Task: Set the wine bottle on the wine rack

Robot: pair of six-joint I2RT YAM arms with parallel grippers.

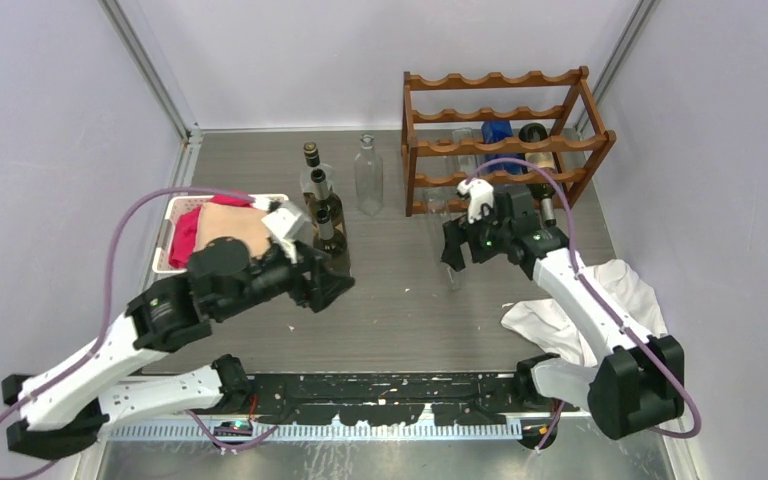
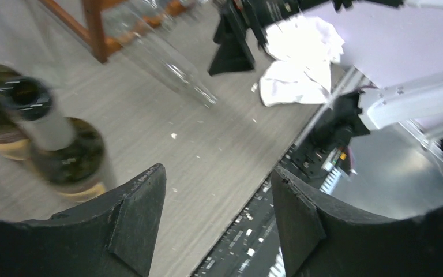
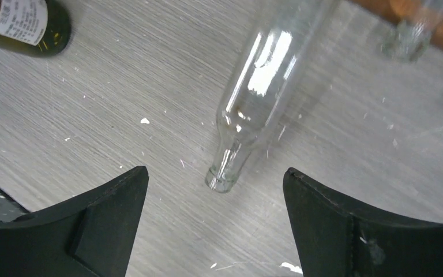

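A clear glass bottle (image 3: 259, 86) extends out from the lower left of the wooden wine rack (image 1: 500, 148). Its neck (image 3: 229, 161) points toward the front and appears down at the tabletop, well out past the rack's front rail. My right gripper is open above the bottle's mouth, its fingers apart on either side and touching nothing. My left gripper hangs open and empty over the table, just in front of the standing dark bottles (image 1: 330, 250). The right arm partly hides the rack's lower front in the top view.
A second clear bottle (image 1: 369, 180) stands upright left of the rack. A blue-labelled bottle (image 1: 500, 140) and a dark bottle (image 1: 534, 135) lie in the rack. The white basket (image 1: 165, 235) with cloths is at left, a white cloth (image 1: 580, 310) at right. Front centre table is clear.
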